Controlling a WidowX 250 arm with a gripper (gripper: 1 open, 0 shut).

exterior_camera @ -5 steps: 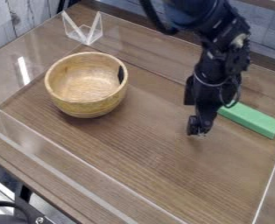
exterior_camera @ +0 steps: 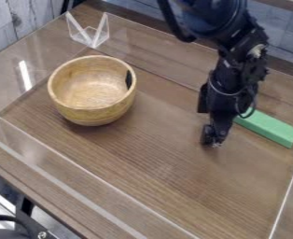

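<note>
My black gripper (exterior_camera: 214,131) points down at the tabletop in the right half of the view, low over the wood. A green block (exterior_camera: 269,130) lies just right of it, its left end partly behind the gripper. The fingers are dark and overlap, so whether anything sits between them is hard to see.
A wooden bowl (exterior_camera: 91,89) stands on the left of the table (exterior_camera: 136,182). A clear plastic stand (exterior_camera: 90,30) is at the back left. The front and middle of the table are clear.
The gripper's fingers look slightly closer together and shifted a little compared with a second ago. The block and bowl appear unmoved.
</note>
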